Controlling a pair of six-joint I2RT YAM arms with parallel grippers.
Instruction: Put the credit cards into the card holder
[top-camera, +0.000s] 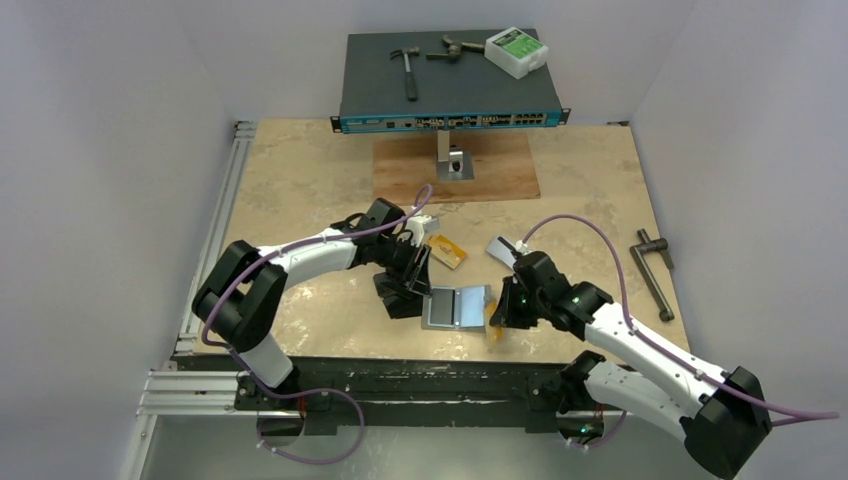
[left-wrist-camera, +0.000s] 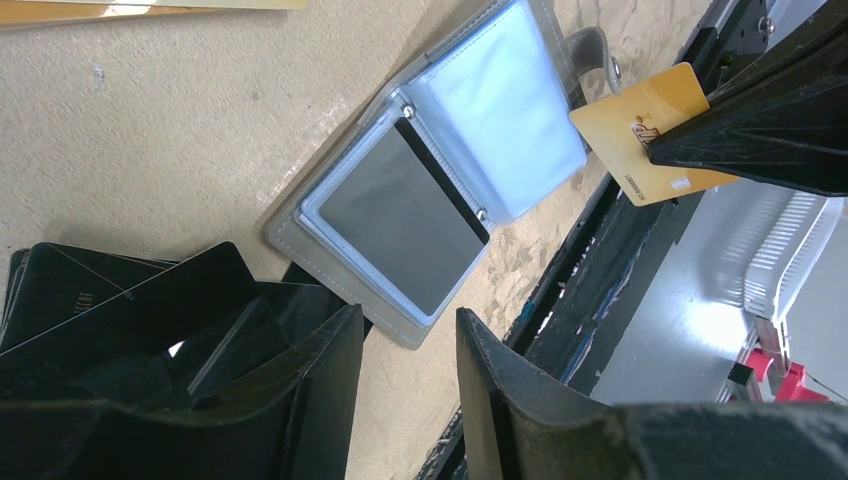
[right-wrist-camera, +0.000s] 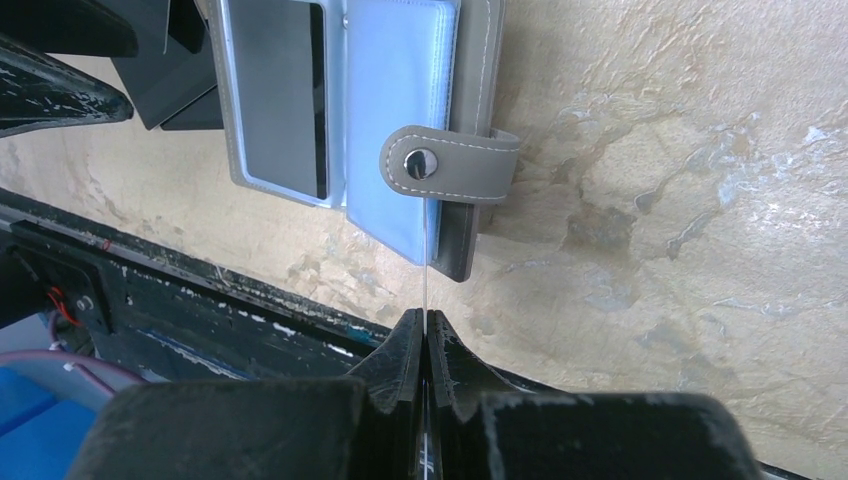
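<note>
The grey card holder (left-wrist-camera: 390, 220) lies open, with blue sleeves (right-wrist-camera: 390, 90). My left gripper is above its left end, part open, nothing seen between its fingers. My right gripper is shut on a yellow card, which hangs beside the holder's strap and appears edge-on in the right wrist view. Black cards (left-wrist-camera: 130, 320) lie in a pile left of the holder. Another yellow card (top-camera: 447, 250) and a pale card (top-camera: 500, 250) lie behind it.
A wooden board (top-camera: 510, 170) with a metal stand is at the back. Tools (top-camera: 655, 285) lie at the right edge. The table's front edge (right-wrist-camera: 200, 300) is close to the holder.
</note>
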